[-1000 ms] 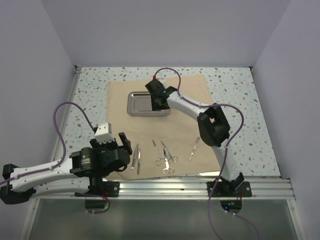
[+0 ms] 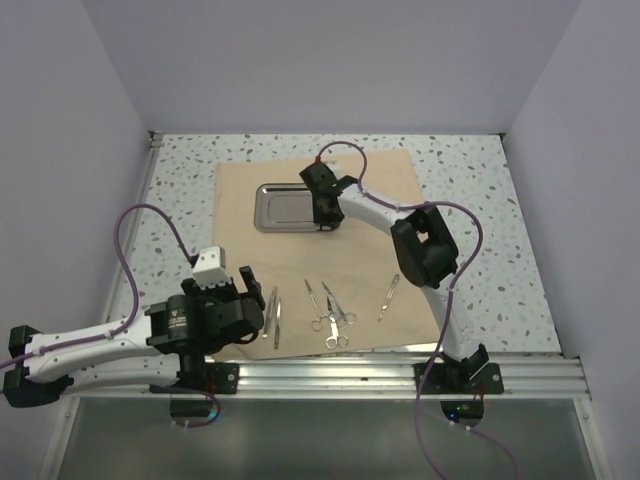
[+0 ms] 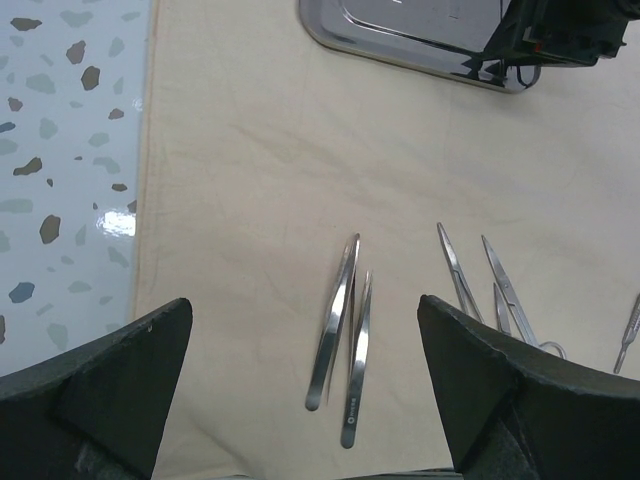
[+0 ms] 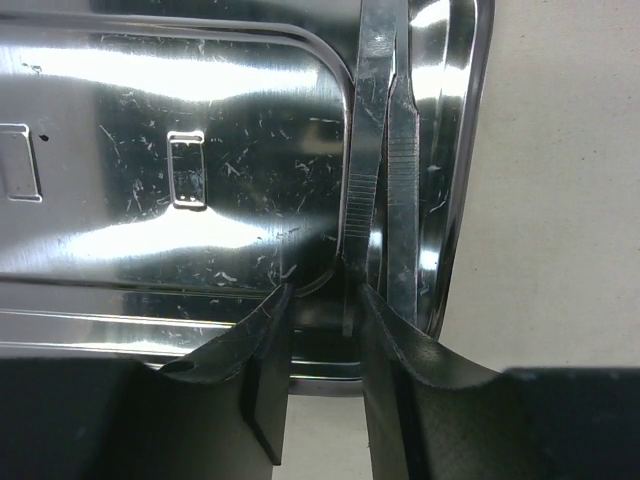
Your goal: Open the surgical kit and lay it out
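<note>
My right gripper is low inside the right end of the steel tray (image 2: 285, 188), fingers part open around the lower end of long metal instruments (image 4: 400, 170) lying along that end; whether it touches them I cannot tell. My left gripper is open at the lower left, above the cloth (image 3: 230, 150), with nothing held. Below the tray lie tweezers (image 3: 330, 340), several scissors (image 2: 332, 330) and a slim instrument (image 2: 389, 297) to their right.
A beige cloth covers the middle of the speckled table (image 2: 470, 190). The cloth between tray and instruments is clear. Grey walls stand at back and sides.
My right gripper has shifted slightly right and down in the top view, toward the tray's right end. The left arm is nearly still.
</note>
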